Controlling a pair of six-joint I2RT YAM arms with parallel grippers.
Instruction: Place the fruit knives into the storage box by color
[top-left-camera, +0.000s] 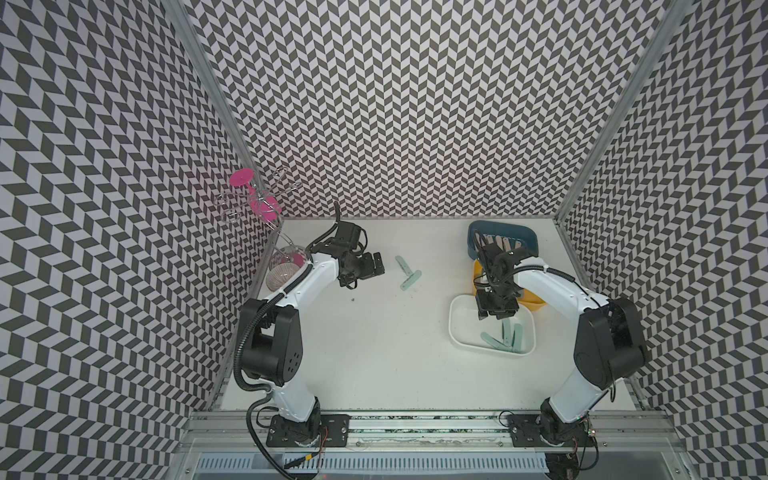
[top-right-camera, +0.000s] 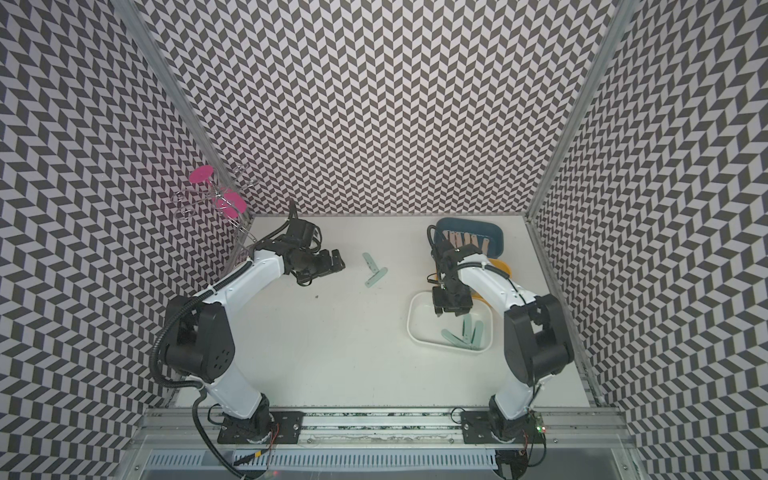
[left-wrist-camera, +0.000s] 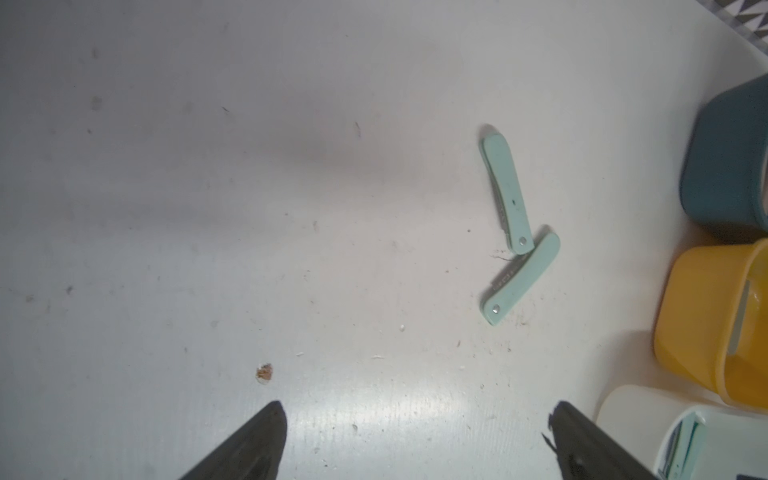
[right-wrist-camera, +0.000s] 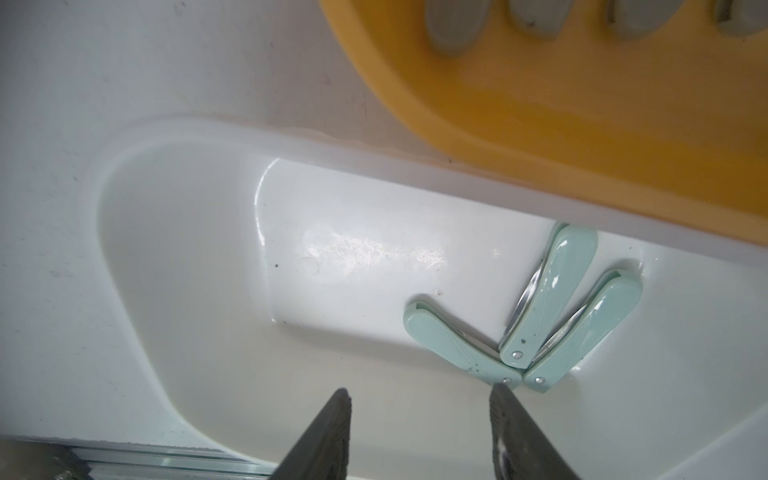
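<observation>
Two mint folded fruit knives (left-wrist-camera: 507, 192) lie on the table, meeting at one end. My left gripper hangs open above the table to their left, holding nothing. My right gripper is over the white box (right-wrist-camera: 360, 248), its fingers apart and empty. Inside that box lie three mint knives (right-wrist-camera: 548, 296). Behind it, the yellow box (right-wrist-camera: 560, 104) holds several grey knives (right-wrist-camera: 456, 20). The blue box (top-right-camera: 496, 228) at the back right holds several pinkish knives (top-right-camera: 464, 240).
A pink and wire rack (top-left-camera: 264, 208) stands at the left edge, partly behind my left arm. The middle and front of the table are clear apart from the two knives and small specks.
</observation>
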